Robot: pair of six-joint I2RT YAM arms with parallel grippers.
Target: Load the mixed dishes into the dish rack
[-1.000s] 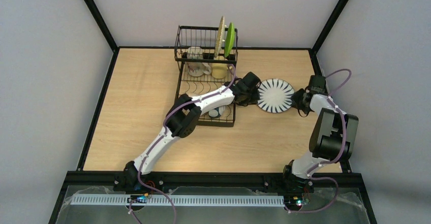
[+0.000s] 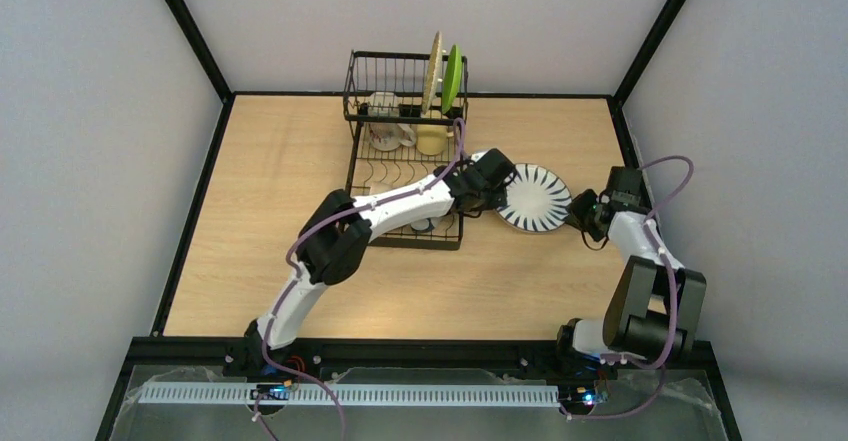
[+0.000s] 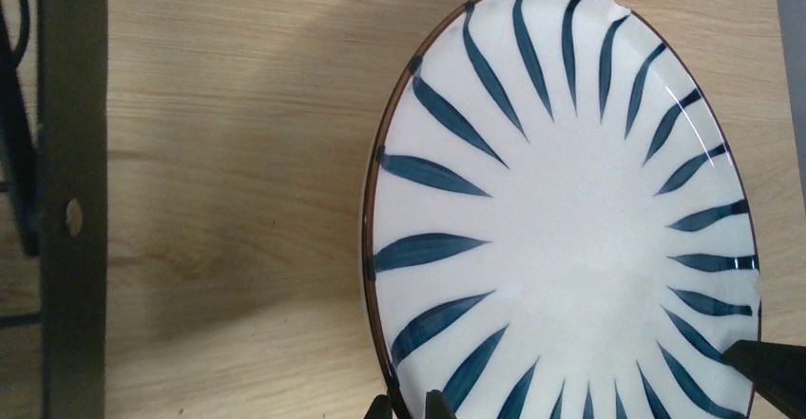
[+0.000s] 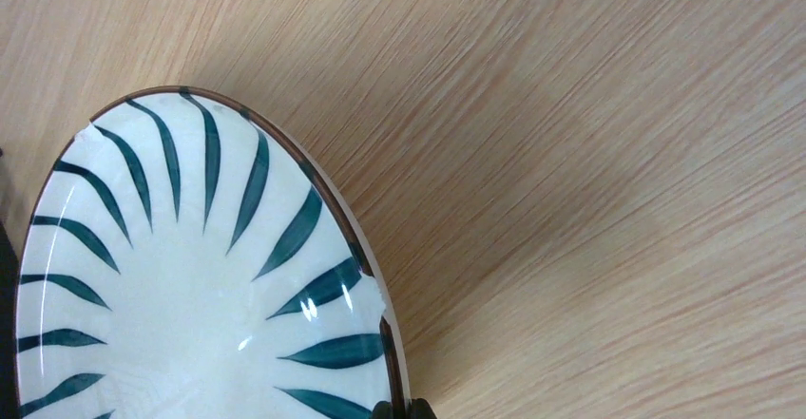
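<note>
A white plate (image 2: pixel 537 199) with dark blue radiating strokes and a brown rim spans the gap between my two grippers, right of the dish rack (image 2: pixel 420 243). My left gripper is shut on one side of the plate's rim, its fingertips on either side of the edge. On the opposite side my right gripper has its tips closed round the rim (image 4: pixel 392 367). A shadow falls on the wood beside the plate in both wrist views, so it appears to hang above the table. The rim looks chipped in places.
On the rack's upper tier stand a green plate (image 2: pixel 452 79) and a patterned plate (image 2: pixel 432 73). Lower down are a yellow cup (image 2: pixel 432 141) and a patterned mug (image 2: pixel 388 136). My left forearm crosses the rack's front. Bare table (image 2: pixel 480 296) lies in front.
Held between both grippers, the plate has shifted slightly left and toward the front of the table. Both arms moved with it; the rack's visible dishes stayed put.
</note>
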